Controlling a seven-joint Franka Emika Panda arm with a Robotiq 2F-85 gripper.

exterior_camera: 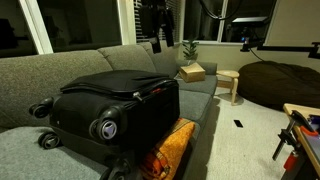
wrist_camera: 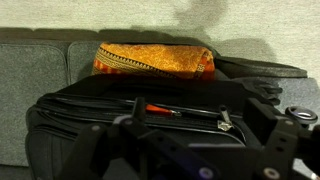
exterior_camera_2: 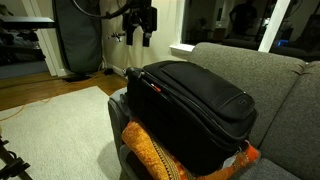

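A black suitcase (exterior_camera: 115, 105) lies on its side on the grey sofa, wheels toward the left and front in exterior view 1. Under it an orange patterned cushion (exterior_camera_2: 152, 153) pokes out along one edge. My gripper (exterior_camera_2: 138, 41) hangs above the suitcase's edge, fingers pointing down and spread, with a clear gap below. In the wrist view, the open gripper spans part of the suitcase's zipped side, where a red strip (wrist_camera: 160, 109) and a zipper pull (wrist_camera: 225, 121) show. Nothing is between the fingers.
The sofa backrest (exterior_camera: 45, 78) rises behind the suitcase. A cardboard box (exterior_camera: 192, 72) sits farther along the sofa, and a small round table (exterior_camera: 228, 75) stands beyond. Pale carpet (exterior_camera_2: 70, 130) lies open in front.
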